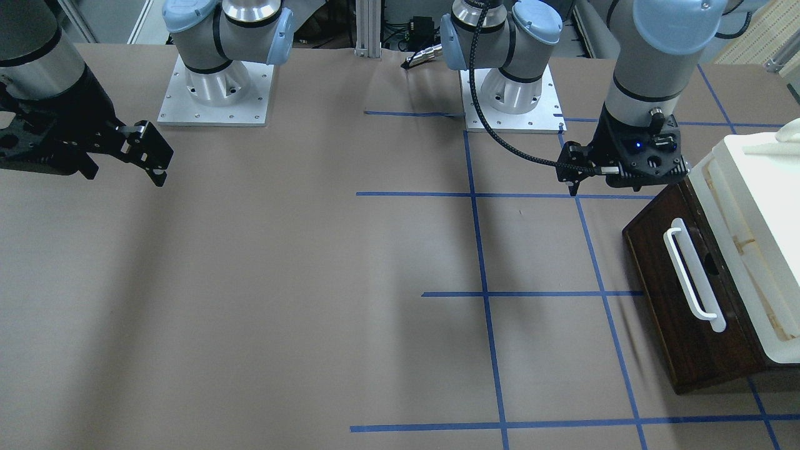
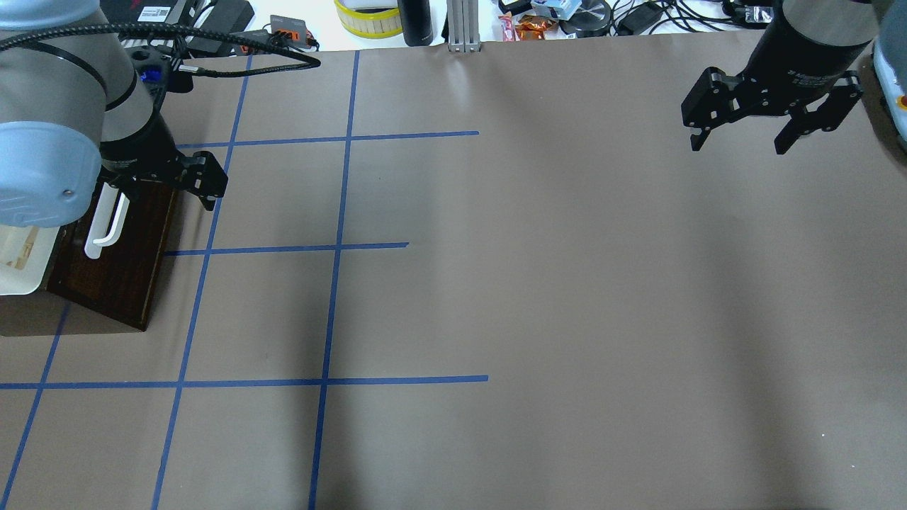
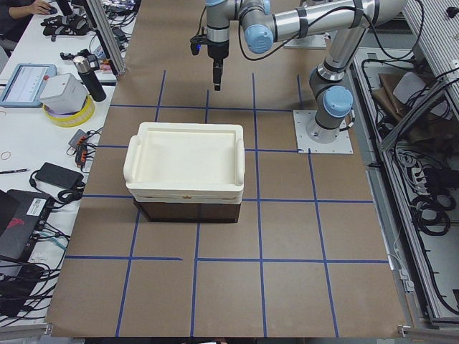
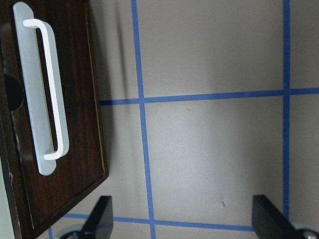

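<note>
A dark wooden box (image 1: 660,277) with a white handle (image 1: 690,274) on its side and a white top tray (image 3: 185,158) stands at the right in the front view. The wrist view shows that handle (image 4: 52,89) at upper left, beside the bare taped table. My black gripper (image 1: 622,169) hangs above the table, behind and left of the box in the front view, not touching the handle. In the wrist view its two fingertips (image 4: 266,216) sit far apart at the bottom corners, open, with nothing visible between them.
Another arm's black gripper (image 2: 765,106) hangs at the other side of the table. The two arms' bases stand along the back edge in the front view. The middle of the taped table is clear. A cluttered side table borders the workspace in the left view.
</note>
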